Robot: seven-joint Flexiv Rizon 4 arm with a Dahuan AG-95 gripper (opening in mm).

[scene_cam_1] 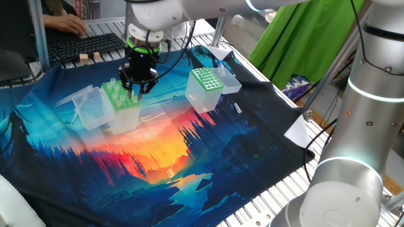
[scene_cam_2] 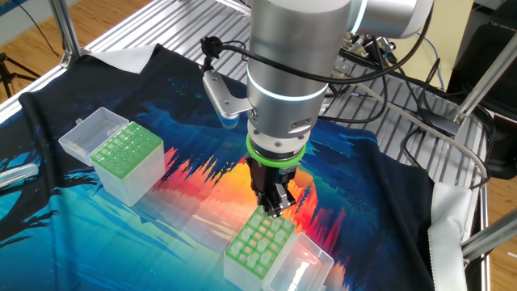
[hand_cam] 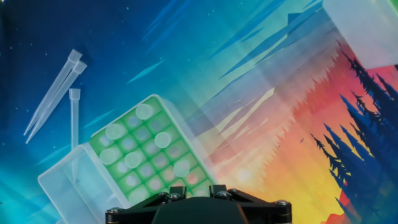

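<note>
In the wrist view, a green-topped tip rack [hand_cam: 146,149] holds several translucent pipette tips standing in its holes. Its clear lid [hand_cam: 81,186] hangs open at the side. My gripper is over the rack's near edge, fingers apart by a narrow gap, with nothing visible held between them. In exterior view 1 the gripper [scene_cam_1: 134,97] hangs just above the right side of that rack [scene_cam_1: 121,110]. A second green-topped rack [scene_cam_1: 205,91] stands to the right, also with an open lid [scene_cam_1: 228,81]; no tips rise above its top.
Loose pipette tips [hand_cam: 56,93] lie on the cloth beside the first rack's lid. A small white piece [scene_cam_1: 237,108] rests near the second rack. A person's hand [scene_cam_1: 63,24] is at a keyboard [scene_cam_1: 85,47] behind the table. The front of the printed cloth is clear.
</note>
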